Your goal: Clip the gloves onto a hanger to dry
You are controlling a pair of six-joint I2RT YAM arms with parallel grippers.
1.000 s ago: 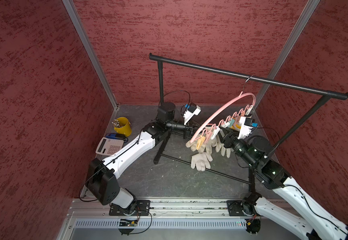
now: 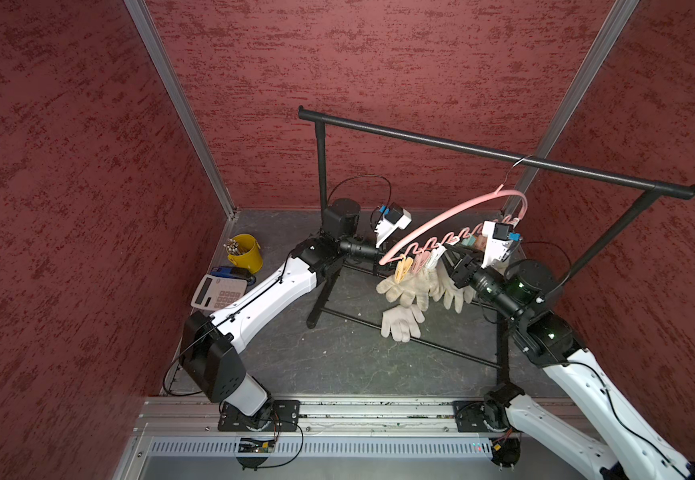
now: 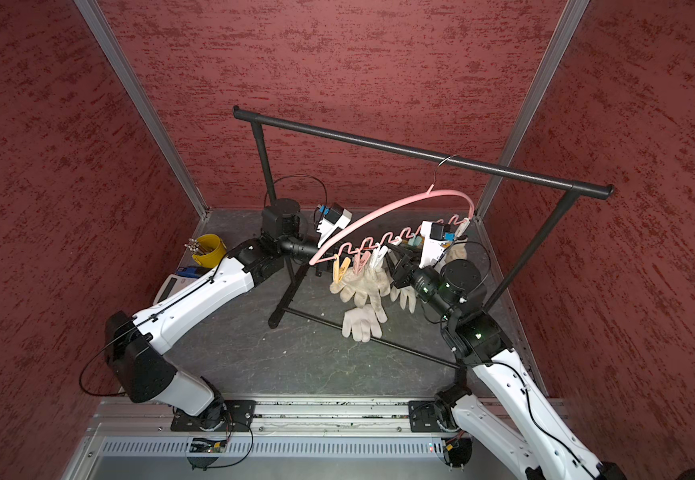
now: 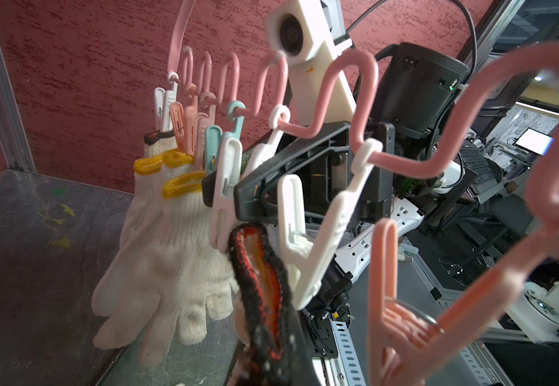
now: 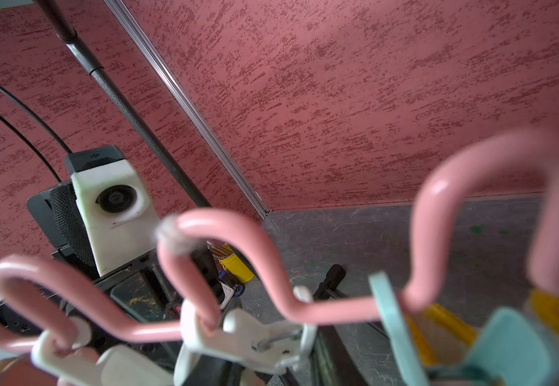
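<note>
A pink hanger (image 2: 451, 209) hangs from the black rack by its hook, with clips along its lower bar. Cream gloves with yellow cuffs (image 4: 189, 251) hang from clips farther along. Low in the left wrist view my left gripper is shut on a glove's black-edged cuff (image 4: 238, 270); its opening faces up below the clips. My right gripper has its fingers part apart on either side of a white clip (image 5: 247, 341) near that cuff. Whether they press it cannot be seen. A cream glove (image 2: 401, 322) lies on the table.
The rack's top bar (image 2: 443, 142) spans above both arms, and its lower bar (image 2: 459, 352) crosses the table. A yellow cup (image 2: 245, 254) and a calculator (image 2: 217, 293) stand at the left. The front table area is clear.
The hanger has swung, its hook shifting right along the rack and its bar turning. My left gripper has moved slightly right; the right gripper has shifted slightly right and up.
</note>
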